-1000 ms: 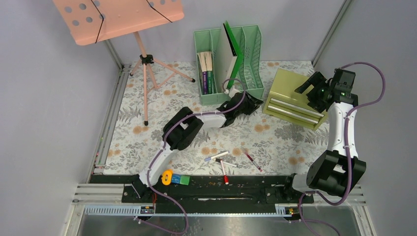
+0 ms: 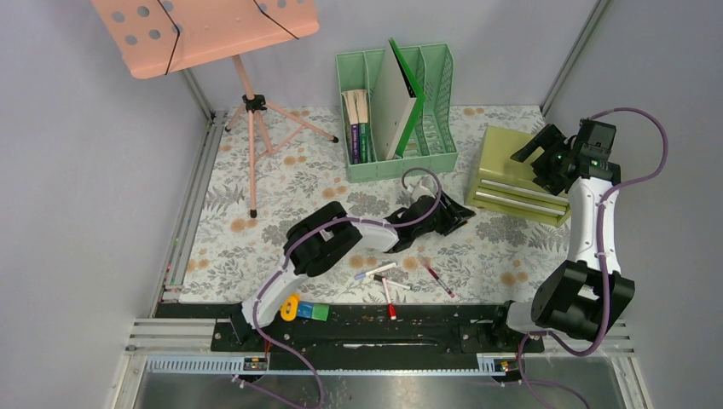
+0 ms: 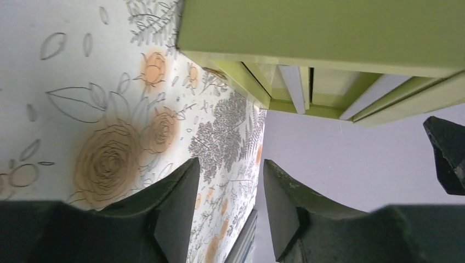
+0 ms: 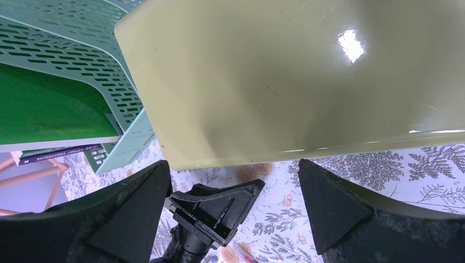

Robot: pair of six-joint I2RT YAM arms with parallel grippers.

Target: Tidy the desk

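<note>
An olive-green drawer unit [image 2: 503,153] sits at the right of the desk. My left gripper [image 2: 460,217] is low at its front left corner, fingers parted with nothing between; in the left wrist view the unit's edge [image 3: 318,33] is above the fingertips. My right gripper [image 2: 533,158] stands open over the unit's top [image 4: 274,82], holding nothing. At the back, a green organizer [image 2: 439,162] holds books [image 2: 358,128] and an upright green folder [image 2: 394,102]. Several markers [image 2: 433,277] lie at the front centre.
A pink stand [image 2: 251,162] occupies the back left. Yellow, blue and green items [image 2: 305,311] lie at the front left edge. The left middle of the desk is clear. Walls border both sides.
My left gripper has moved toward the front and right, away from the organizer. The drawer unit has shifted slightly rightward. The right arm is still.
</note>
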